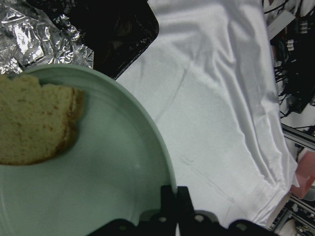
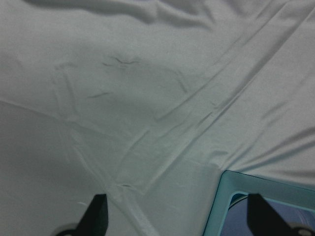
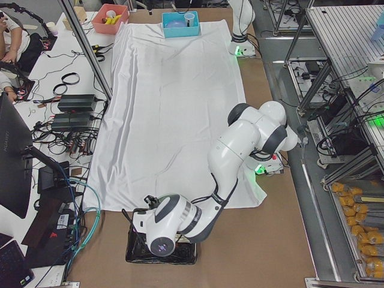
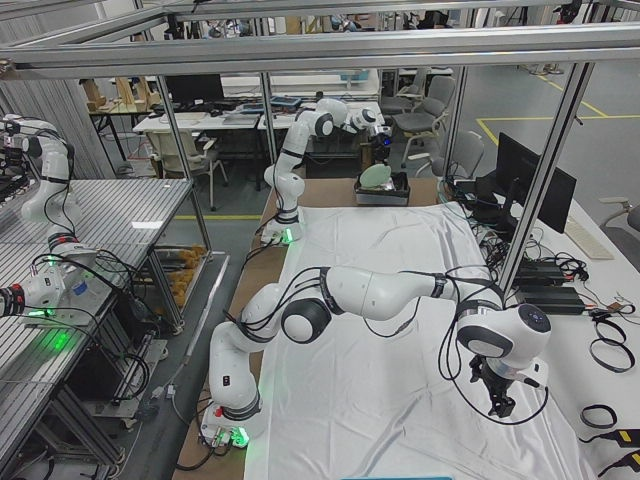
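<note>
A green plate (image 1: 113, 191) with a slice of bread (image 1: 37, 120) on it fills the left wrist view; my left gripper is shut on its rim. Below the plate is a black bin (image 3: 162, 257) holding crumpled foil (image 1: 37, 42); in the camera left view the arm hides much of plate and bin. The camera right view shows the plate (image 4: 376, 176) raised at the bin. My right gripper is open above the white cloth, beside a blue tub (image 2: 263, 189).
The white cloth (image 3: 162, 102) is largely bare. A red box (image 3: 111, 27) with items stands at the far left. Monitors and cables crowd the side desk (image 3: 45, 102).
</note>
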